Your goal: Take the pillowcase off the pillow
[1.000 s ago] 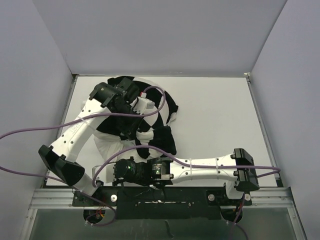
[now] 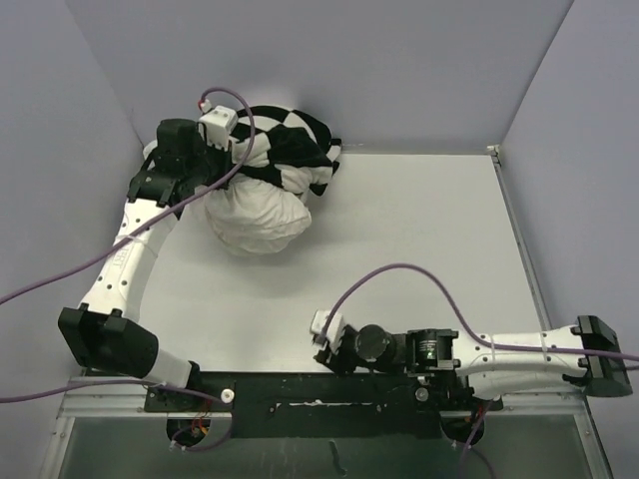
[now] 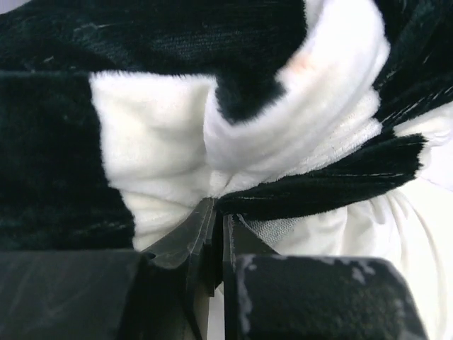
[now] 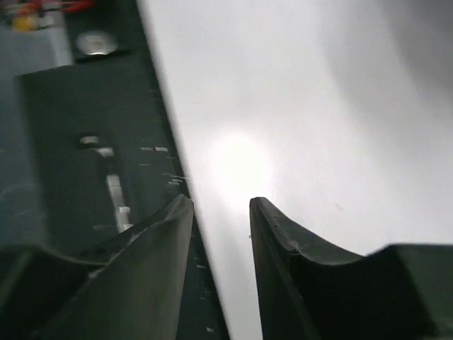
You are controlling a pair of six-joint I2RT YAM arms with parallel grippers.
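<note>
The checkered black-and-white pillowcase (image 2: 290, 150) is bunched at the back left, partly raised against the rear wall. From its front side the white pillow (image 2: 258, 225) bulges out; how much stays inside is hidden. My left gripper is shut on the pillowcase, whose gathered plush folds converge at its fingertips. White pillow fabric (image 3: 361, 227) shows just beyond them in the left wrist view. Over the table's front edge, away from the cloth, my right gripper has its fingers apart with nothing between them.
The white table (image 2: 419, 230) is bare across its middle and right. Grey walls (image 2: 329, 60) close off the back and both sides. A dark base strip (image 2: 319, 404) runs along the front edge. Purple cables arc over both arms.
My left gripper has carried the pillowcase toward the back left, the pillow going along and showing more of its white. My right arm has moved away rightward from the pillow's front.
</note>
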